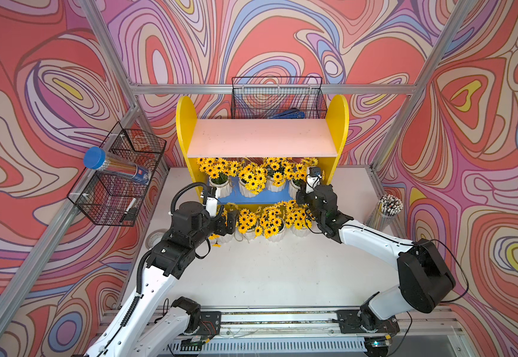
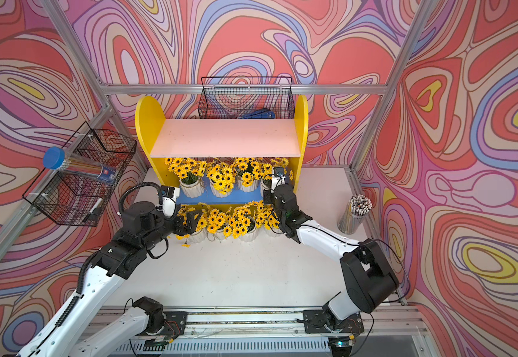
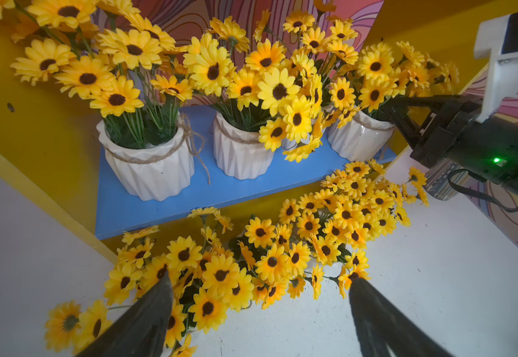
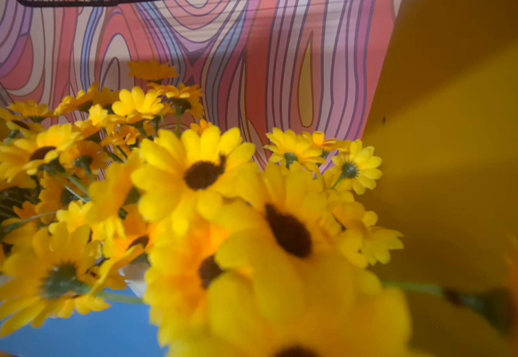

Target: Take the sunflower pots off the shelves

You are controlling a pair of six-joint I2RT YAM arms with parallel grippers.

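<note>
Several white sunflower pots stand on the blue shelf under the pink top board. In the left wrist view the leftmost pot and the middle pot sit untouched. At the shelf's right end my right gripper is shut on the rightmost sunflower pot, at its rim; sunflowers hide its fingers in the right wrist view. My left gripper is open and empty, at the left before the lower row of sunflowers. That row of pots stands below the blue shelf, largely hidden by blooms.
The yellow side panels and pink top board bound the shelf. At the right stands a clear container of sticks; a wire basket hangs at the left. The white table is free in front.
</note>
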